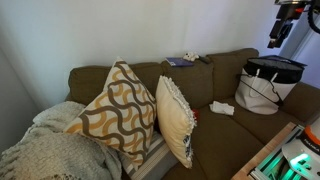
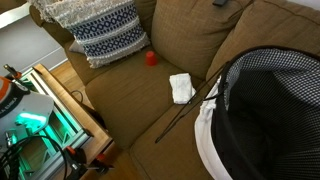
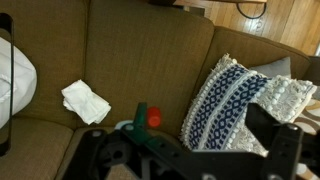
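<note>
High at the right in exterior view 1, my gripper [image 1: 275, 42] hangs above the brown sofa, well clear of it. In the wrist view the gripper is open, its two dark fingers wide apart. Nothing shows held between them. Below lies a small red object [image 3: 154, 118], partly beside the left finger; exterior view 2 shows it as a red cup-like thing [image 2: 151, 58] on the seat. A crumpled white cloth [image 3: 86, 102] lies apart from it, and this cloth [image 2: 182, 88] rests near the black and white bag [image 2: 232, 115].
Patterned pillows [image 1: 118, 112] and a knitted throw [image 1: 60, 155] cover the sofa's left part. On the backrest lies a dark blue item [image 1: 178, 62]. A wooden table edge [image 2: 95, 140] borders the seat's front. Seat space between cloth and red object is bare.
</note>
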